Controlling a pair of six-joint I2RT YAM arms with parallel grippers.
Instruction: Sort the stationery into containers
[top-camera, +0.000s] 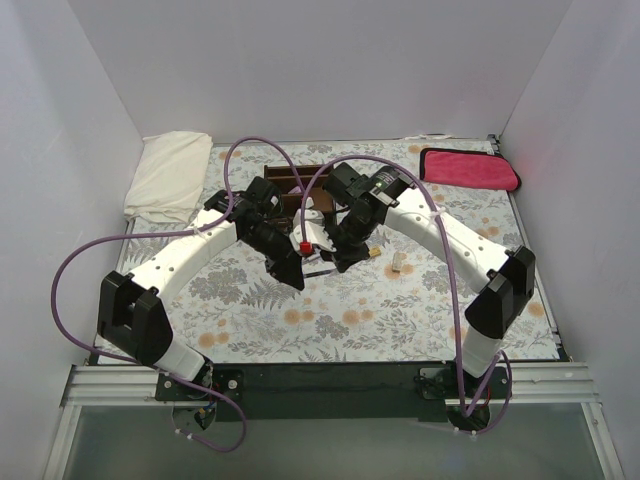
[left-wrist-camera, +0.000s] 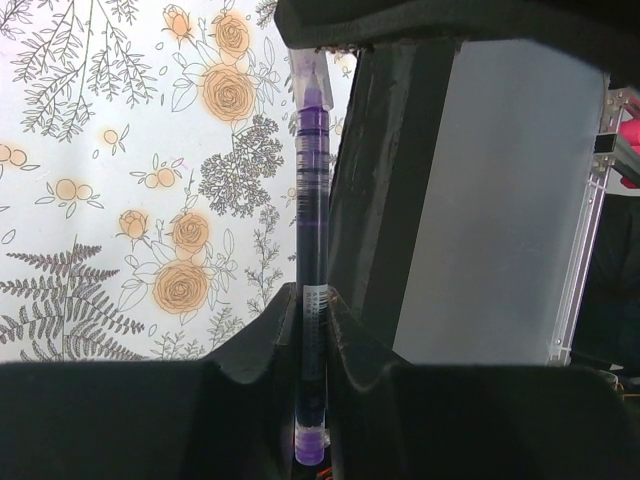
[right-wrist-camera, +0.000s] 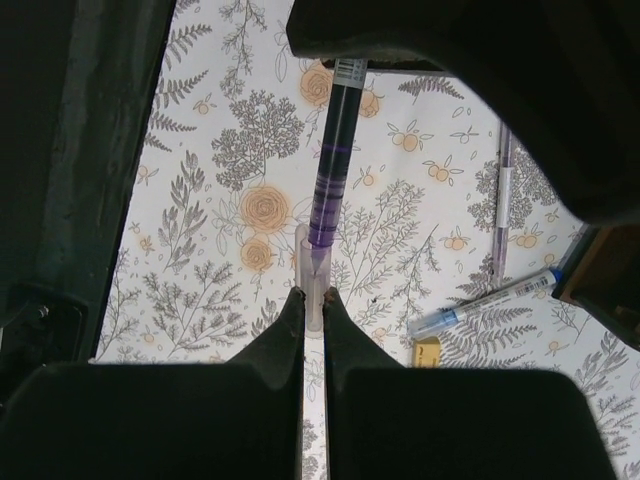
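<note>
A dark purple pen (left-wrist-camera: 312, 250) is held upright in the left wrist view, my left gripper shut on its body. In the right wrist view its capped tip is between the fingers of my right gripper, shut on the clear cap. On the patterned mat lie a blue-capped pen (right-wrist-camera: 500, 300), a slim pen (right-wrist-camera: 503, 190) and a yellow eraser (right-wrist-camera: 426, 352). A wooden organiser (top-camera: 297, 171) stands at the back, partly hidden by the arms.
A red pouch (top-camera: 468, 170) lies back right and a white cloth (top-camera: 170, 175) back left. A small pale item (top-camera: 397, 262) sits right of centre. The front of the mat is clear.
</note>
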